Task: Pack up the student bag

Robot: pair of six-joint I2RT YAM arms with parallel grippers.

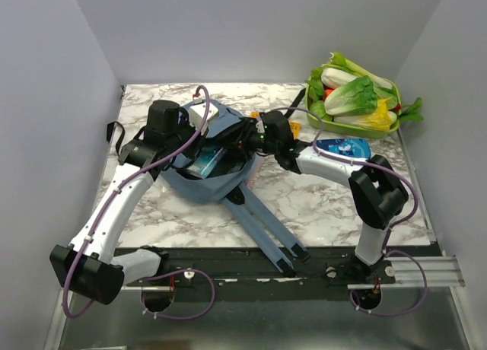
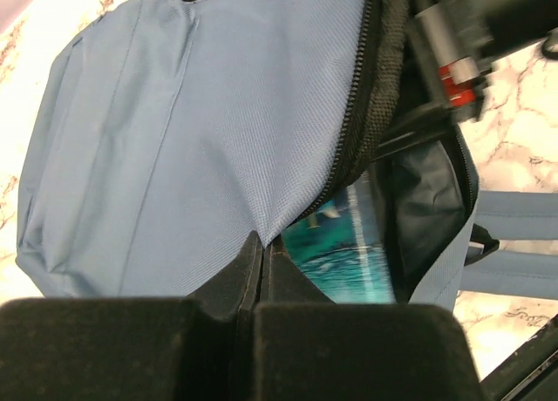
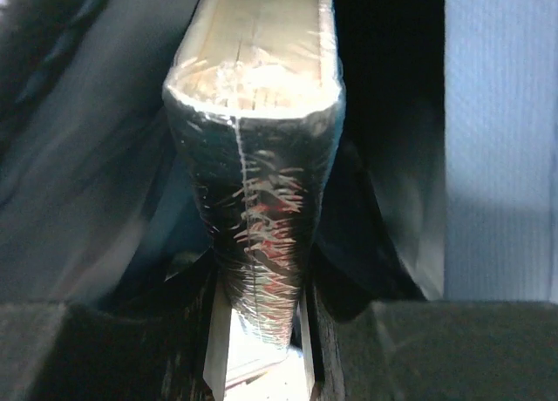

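The blue-grey student bag (image 1: 199, 189) lies on the marble table with its mouth open. My left gripper is shut on the bag's zipped edge, holding that flap up. Inside the mouth is a teal book (image 1: 204, 161), largely covered by the bag; part of its cover (image 2: 342, 251) shows under the flap in the left wrist view. My right gripper is shut on this book by its dark, plastic-wrapped spine (image 3: 253, 183), and its fingertips are within the bag opening. Dark lining surrounds the book in the right wrist view.
A green basket (image 1: 356, 130) of vegetables stands at the back right. In front of it lies a blue case (image 1: 346, 147). Something orange is partly hidden behind my right gripper. Two straps (image 1: 262, 228) run toward the front edge. Marble at front right is clear.
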